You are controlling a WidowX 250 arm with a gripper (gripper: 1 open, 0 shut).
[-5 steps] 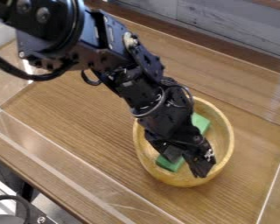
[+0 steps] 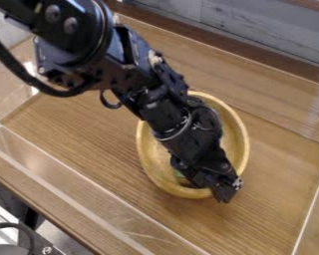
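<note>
A round yellow bowl (image 2: 156, 167) rests on the wooden table. My black gripper (image 2: 213, 177) reaches down over it from the upper left, its tip at the bowl's lower right. Only a small bit of a green object (image 2: 179, 176) shows inside the bowl, mostly hidden under the gripper. Whether the fingers are open or shut on it cannot be seen.
The wooden table (image 2: 69, 149) is clear around the bowl. A pale wall runs along the back. Black cables show at the lower left, by the table's edge.
The bowl has shifted a little left and back since a second ago, and the gripper now covers more of the green object.
</note>
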